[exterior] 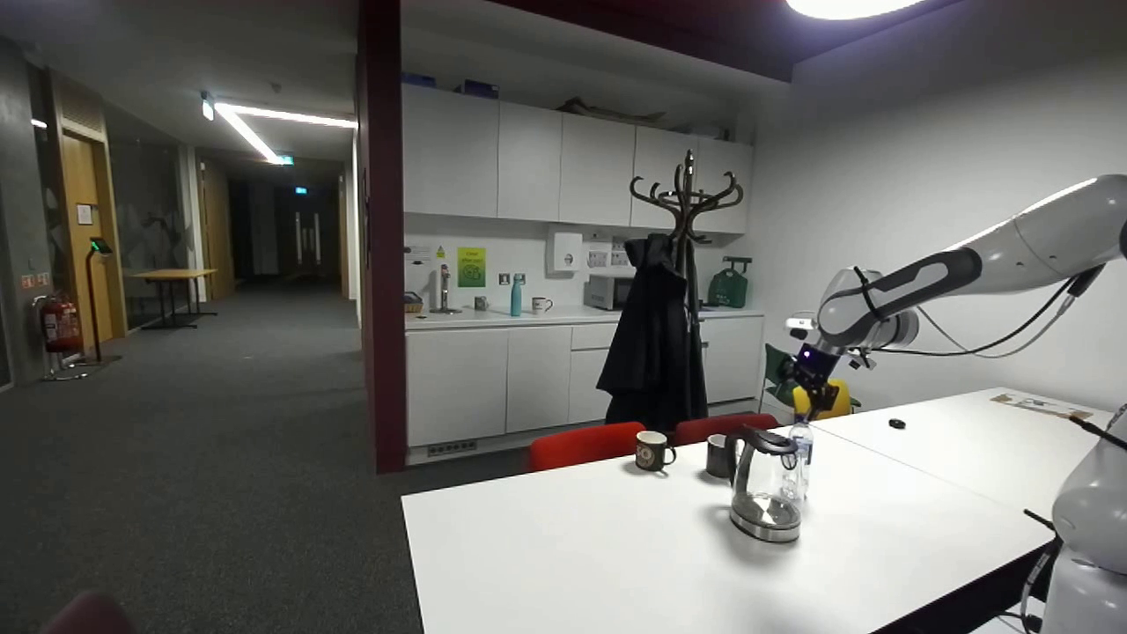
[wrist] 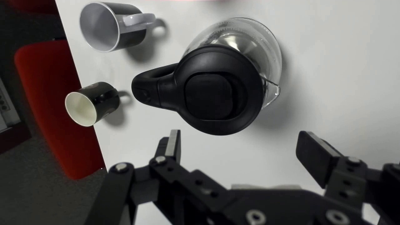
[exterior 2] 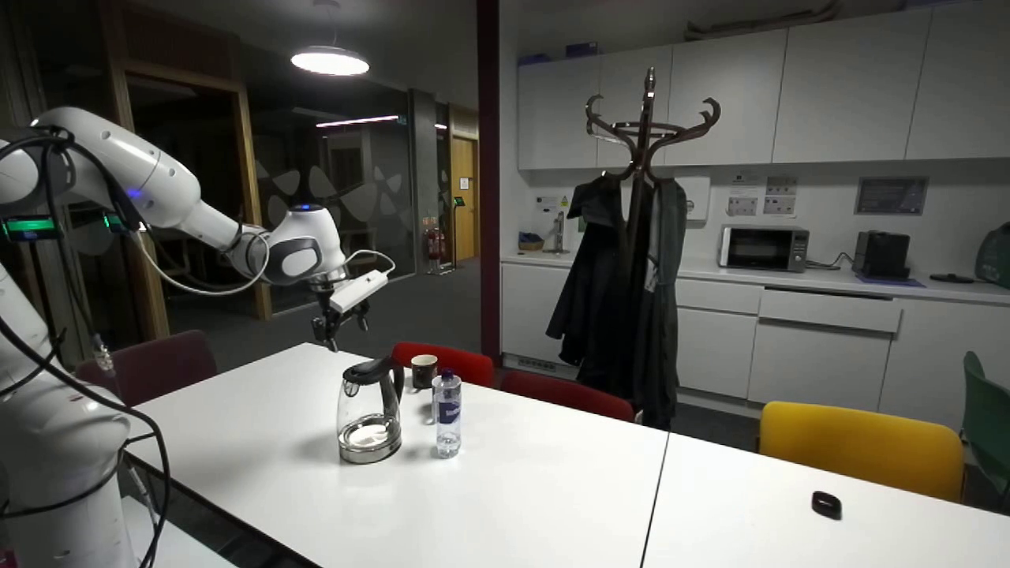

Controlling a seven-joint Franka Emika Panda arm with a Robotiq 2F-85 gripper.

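The glass kettle (exterior: 766, 507) with a black lid and handle stands upright on the white table (exterior: 549, 528). Close beside it is a clear water bottle (exterior 2: 449, 421) with a dark cap. Two dark mugs sit near the table's edge: one (exterior: 651, 453) with a cream inside, another (wrist: 131, 22) with a grey-white inside and handle. My gripper is open, its fingers (wrist: 173, 144) wide apart with nothing between them. In the wrist view the kettle lid (wrist: 215, 93) lies just beyond the fingertips; exterior view 2 shows the gripper above the tabletop, apart from the kettle.
Red chairs (exterior 2: 450, 361) line the table's far side, with a yellow chair (exterior 2: 852, 445) farther along. A small black object (exterior 2: 826, 503) lies on the adjoining table. Beyond the chairs is a coat stand (exterior 2: 648, 123) hung with dark coats. The tabletop in front of the kettle is clear.
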